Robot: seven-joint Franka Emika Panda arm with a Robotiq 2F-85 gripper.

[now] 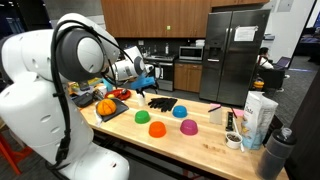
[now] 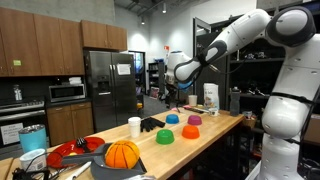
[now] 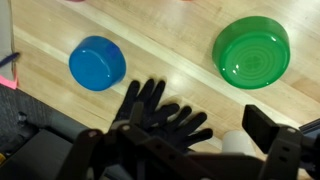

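My gripper stands open above the wooden table, with nothing held between its fingers. Below it in the wrist view lie black gloves (image 3: 168,118), and a white cup (image 3: 237,143) is partly covered by the right finger. A green bowl (image 3: 251,52) sits at the upper right and a blue bowl (image 3: 97,63) at the upper left. In exterior view 1, an orange-red bowl (image 1: 157,129) and a pink bowl (image 1: 189,129) are nearer the camera than the blue one.
An orange basketball (image 2: 123,154) rests on a dark tray at one end of the table. At the other end are a bag (image 1: 258,118), a dark canister (image 1: 276,152) and small containers. Bare wood (image 1: 205,150) shows along the front.
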